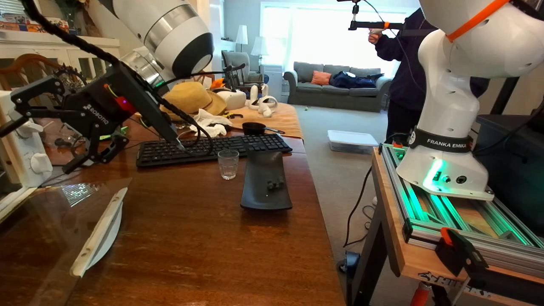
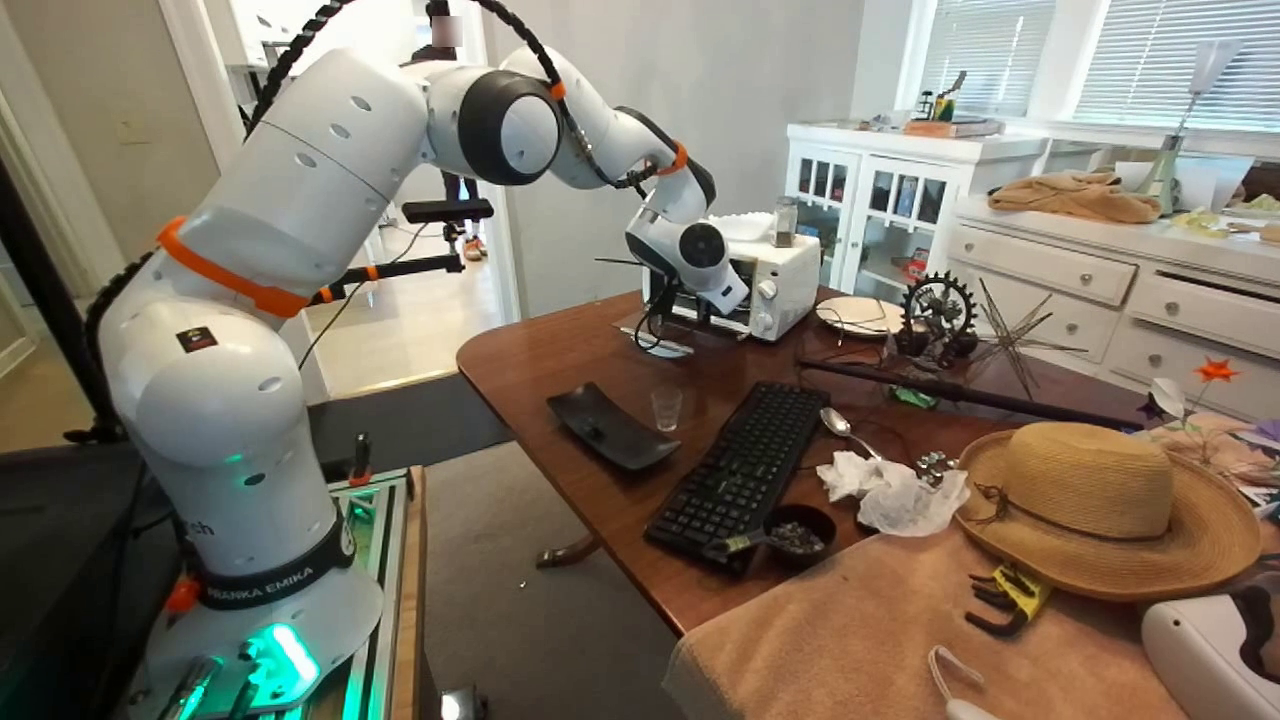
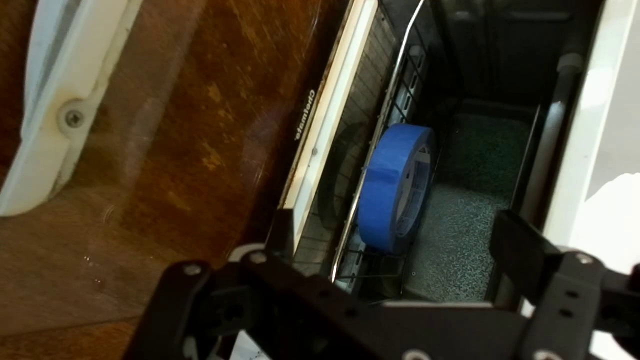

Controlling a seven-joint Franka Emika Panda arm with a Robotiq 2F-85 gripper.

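A roll of blue tape (image 3: pixel 379 195) stands on edge inside the toaster oven, on its wire rack (image 3: pixel 349 225), in the wrist view. My gripper is open at the oven's mouth, its black fingers wide apart with the tape beyond and between them, untouched as far as I can tell. In exterior view 1 the gripper (image 1: pixel 38 148) hangs at the left beside the white toaster oven (image 1: pixel 31 153). The oven's glass door (image 1: pixel 48 239) lies folded down, with its pale handle (image 1: pixel 101 232) toward the table's front. Exterior view 2 hides the fingers behind the arm.
A black tray (image 1: pixel 265 178) with small dark bits, a clear glass (image 1: pixel 228 164) and a black keyboard (image 1: pixel 214 148) occupy the table's far side. A straw hat (image 2: pixel 1086 480) lies farther off. The front middle of the wooden table (image 1: pixel 219 255) is bare.
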